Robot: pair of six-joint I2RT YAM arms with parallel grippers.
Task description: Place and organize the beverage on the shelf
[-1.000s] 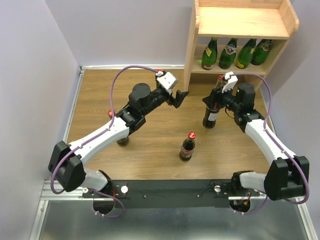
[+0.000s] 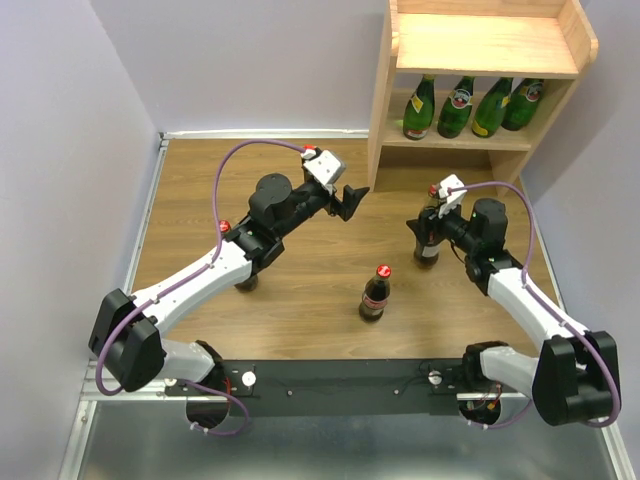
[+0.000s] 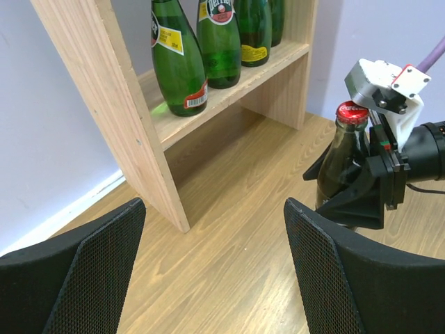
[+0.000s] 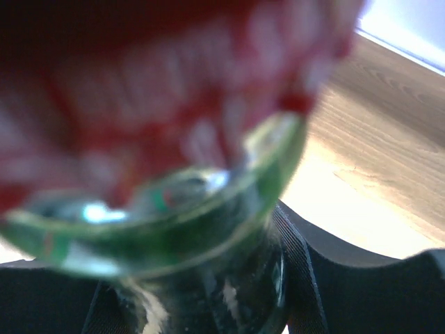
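Over on the right of the top view, my right gripper (image 2: 428, 226) is shut around a dark, red-capped bottle (image 2: 427, 250), below the wooden shelf (image 2: 440, 158). The left wrist view shows this bottle (image 3: 341, 163) upright between the right fingers; whether its base touches the floor I cannot tell. Its cap (image 4: 174, 90) and neck fill much of the right wrist view. My left gripper (image 2: 352, 200) hangs left of the shelf's front, fingers spread and nothing between them. Another dark bottle (image 2: 374, 298) stands front centre. A third bottle (image 2: 247, 284) is partly hidden behind my left arm.
Several green bottles (image 2: 457, 107) stand in a row on the shelf's middle board. The space under that board is empty. Bare wooden floor (image 2: 310, 310) lies between the left and front bottles. White walls (image 2: 250, 65) close in the back and sides.
My right gripper has come down and slightly toward the front with the bottle held in it. The left arm has shifted a little left and lower. The other bottles have stayed put.
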